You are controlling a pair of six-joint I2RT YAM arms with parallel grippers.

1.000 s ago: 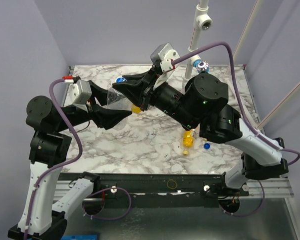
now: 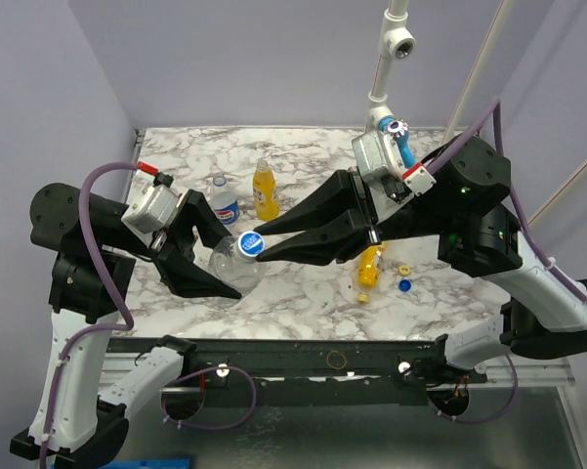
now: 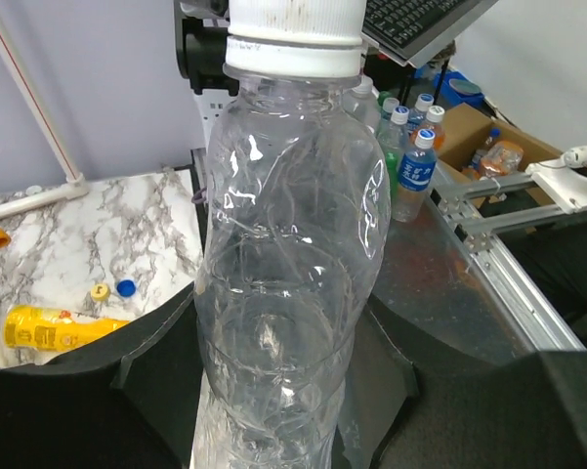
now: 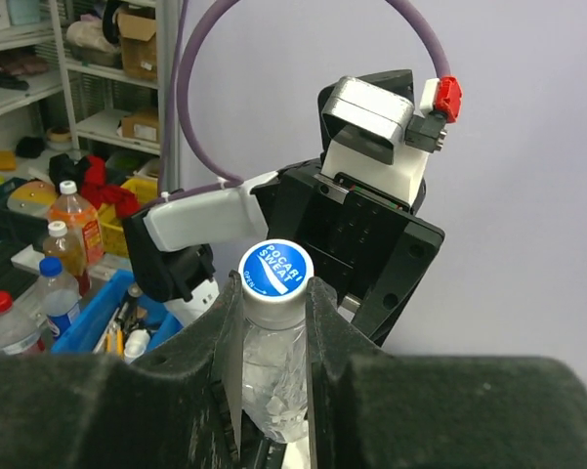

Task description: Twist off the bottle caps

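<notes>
My left gripper [image 2: 230, 268] is shut on a clear, label-less bottle [image 3: 288, 264], its fingers on both sides of the body. In the left wrist view the bottle stands upright with a white-sided cap [image 3: 298, 27] on its neck. From above, the blue-and-white cap top [image 2: 251, 244] sits at the tips of my right gripper [image 2: 258, 245]. The right wrist view shows the Pocari Sweat cap [image 4: 276, 271] between the right fingertips, which are part open; whether they touch it, I cannot tell.
On the marble table [image 2: 313, 303] stand a Pepsi-labelled bottle [image 2: 223, 200] and an orange-yellow bottle [image 2: 265, 191]. A yellow bottle [image 2: 370, 266] lies on its side near a yellow cap [image 2: 404, 270] and a blue cap [image 2: 404, 285]. The table's front middle is clear.
The held bottle has moved toward the table's front edge and now shows its cap more from above. My right arm has swung round, and its fingers stand farther apart at the cap.
</notes>
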